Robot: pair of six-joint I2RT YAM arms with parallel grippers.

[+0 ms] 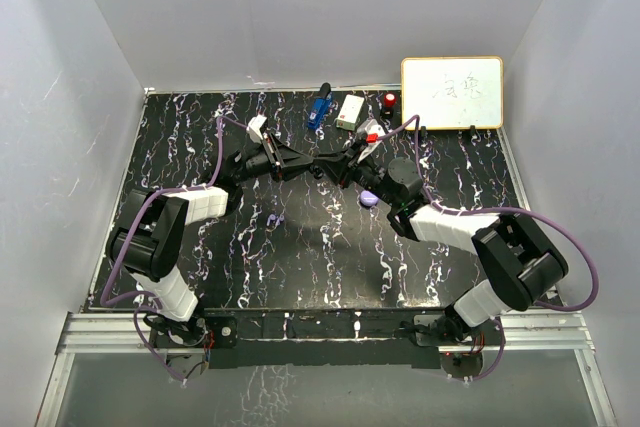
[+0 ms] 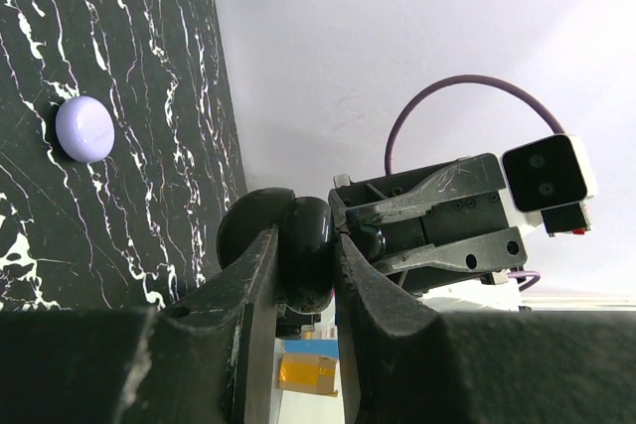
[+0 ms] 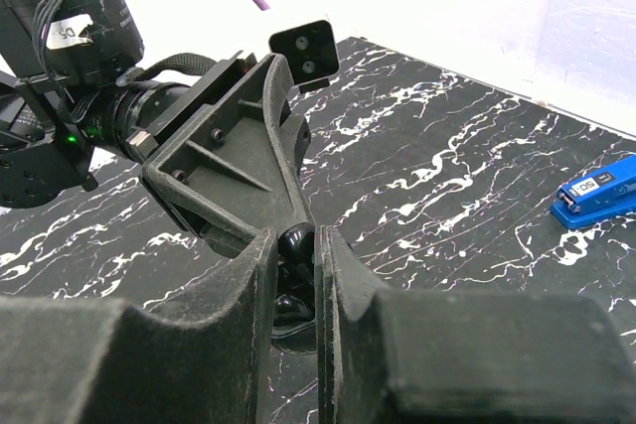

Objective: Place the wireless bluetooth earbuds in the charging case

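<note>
In the top view my left gripper point(image 1: 310, 162) and right gripper point(image 1: 324, 164) meet tip to tip above the middle of the table. The glossy black charging case point(image 2: 306, 255) is pinched between my left fingers, its round lid point(image 2: 243, 217) standing open. From the opposite side, the right gripper reaches in, shut on a small shiny black earbud point(image 2: 369, 241). Through the narrow gap of the right fingers, dark glossy parts of the case point(image 3: 294, 337) show. Whether the earbud sits in its slot is hidden. A purple oval case point(image 1: 368, 198) and small purple earbuds point(image 1: 275, 219) lie on the table.
At the back stand a blue stapler point(image 1: 319, 112), a white box point(image 1: 350, 111) and a red-capped bottle point(image 1: 388, 104). A whiteboard point(image 1: 452, 93) leans at the back right. The front half of the marbled table point(image 1: 310, 272) is clear.
</note>
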